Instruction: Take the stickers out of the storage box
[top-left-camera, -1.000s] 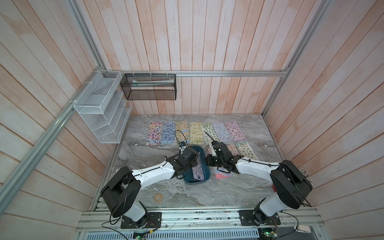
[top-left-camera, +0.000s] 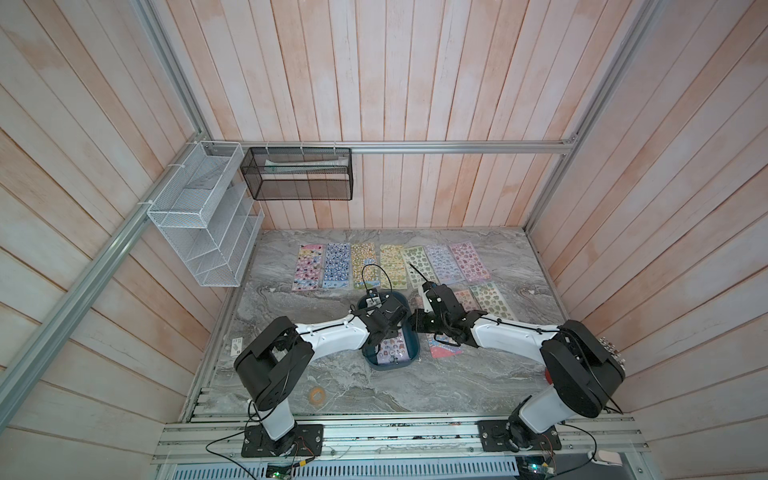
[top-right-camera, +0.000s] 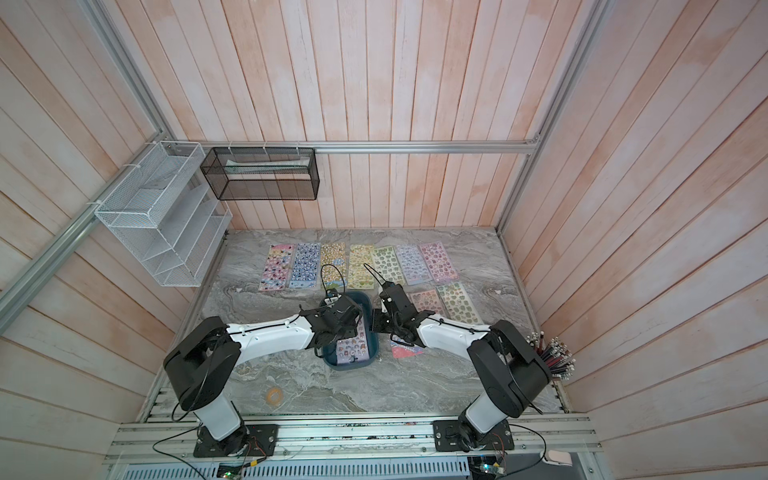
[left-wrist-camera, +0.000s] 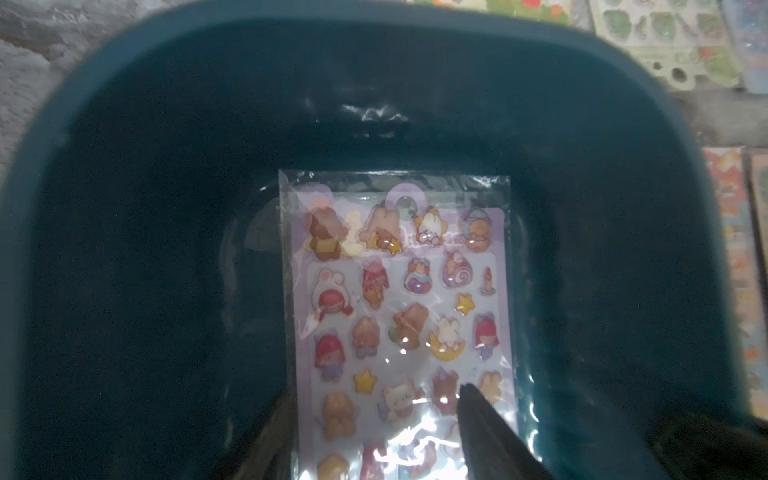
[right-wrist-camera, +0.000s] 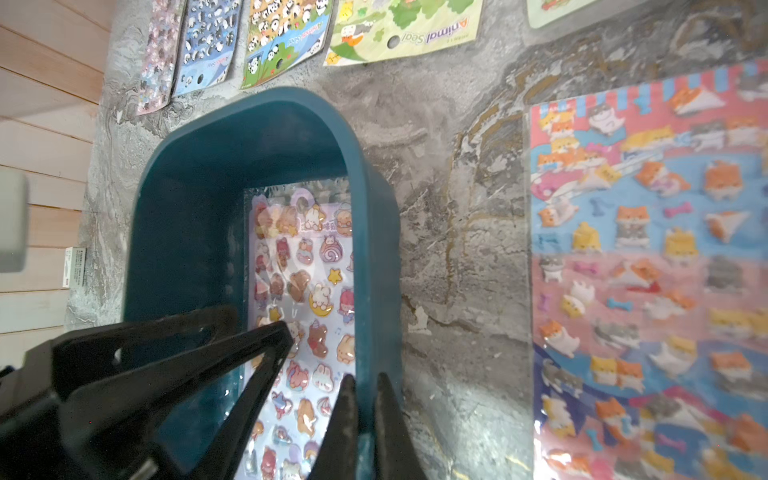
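Observation:
A deep teal storage box (left-wrist-camera: 680, 160) stands mid-table. On its floor lies a sticker sheet (left-wrist-camera: 408, 328) in clear wrap, lilac-edged with small animal figures. Over the box, my left gripper has its fingers apart, one towards each side of the sheet; nothing is held between them, though their height above it cannot be judged. My right gripper is shut on the box's right wall, gripping it at the rim. Out on the table, right of the box, is a blue and pink dog sticker sheet (right-wrist-camera: 640, 280).
A row of sticker sheets (top-left-camera: 392, 264) spans the back of the table, with a green-patterned sheet (top-left-camera: 491, 299) behind the right arm. A tape roll (top-left-camera: 317, 395) lies front left. Bare marble shows along the front.
My left arm has shifted right and its gripper is now more squarely over the box. The sheet inside shows wider than one second ago. The right arm and box have stayed put.

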